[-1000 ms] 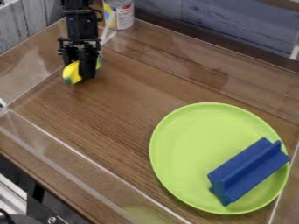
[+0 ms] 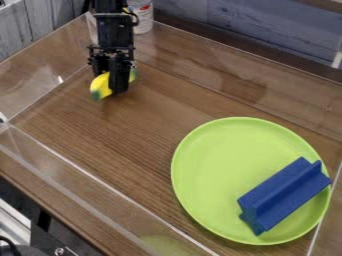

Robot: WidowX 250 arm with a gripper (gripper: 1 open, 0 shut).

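My black gripper (image 2: 112, 70) reaches down at the upper left of the camera view, shut on a yellow object (image 2: 102, 87) with a green tip, which is held at or just above the wooden table. The gripper partly hides the object. At the lower right lies a round green plate (image 2: 214, 170) with a blue block (image 2: 283, 196) on it.
A white container (image 2: 142, 10) stands at the back, behind the gripper. The wooden table (image 2: 160, 110) is clear between the gripper and the plate. Raised edges border it at the back and at the left.
The gripper and the yellow object have moved a little to the right and slightly toward the front. The plate and blue block have not moved.
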